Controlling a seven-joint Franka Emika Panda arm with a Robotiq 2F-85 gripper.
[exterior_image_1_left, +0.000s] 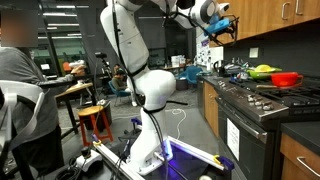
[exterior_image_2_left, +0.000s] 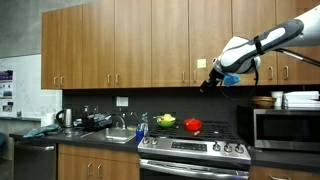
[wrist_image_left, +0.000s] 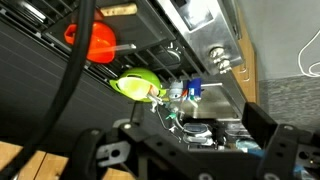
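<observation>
My gripper is open, its two dark fingers wide apart at the bottom of the wrist view with nothing held between them. In exterior view 2 the gripper (exterior_image_2_left: 210, 84) hangs in front of the upper cabinets, high above the counter. A red pot (wrist_image_left: 95, 42) with a light handle sits on the stove at the wrist view's upper left. Beside it is a green bowl (wrist_image_left: 146, 75) with pale and yellow things inside. Both the red pot (exterior_image_2_left: 192, 125) and the green bowl (exterior_image_2_left: 166, 122) stand well below the gripper in exterior view 2.
Small bottles (wrist_image_left: 192, 90) stand between the bowl and the sink (wrist_image_left: 215, 104). Wooden cabinets (exterior_image_2_left: 150, 50) run above the counter. At the right a microwave (exterior_image_2_left: 285, 125) stands below stacked dishes (exterior_image_2_left: 299, 99). Open air surrounds the gripper.
</observation>
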